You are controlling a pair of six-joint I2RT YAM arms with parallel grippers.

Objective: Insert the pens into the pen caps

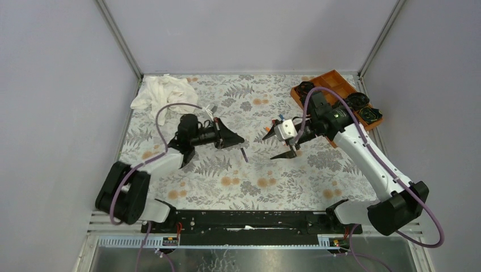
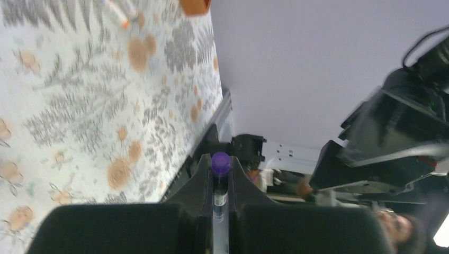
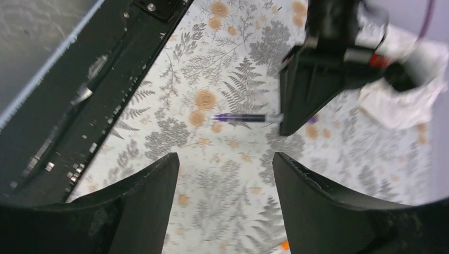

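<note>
My left gripper (image 1: pixel 232 139) is shut on a pen (image 1: pixel 244 154) in the middle of the table; in the left wrist view its purple end (image 2: pixel 220 164) sticks up between the fingers, and in the right wrist view the dark pen (image 3: pixel 241 117) lies crosswise in that gripper. My right gripper (image 1: pixel 266 146) stands open to the right, nothing between its fingers. More pens with orange parts (image 2: pixel 119 13) lie on the table near the right gripper, partly hidden in the top view.
A wooden compartment box (image 1: pixel 332 79) with dark coiled items is at the back right. A crumpled white cloth (image 1: pixel 161 93) lies at the back left. The front of the patterned table is clear.
</note>
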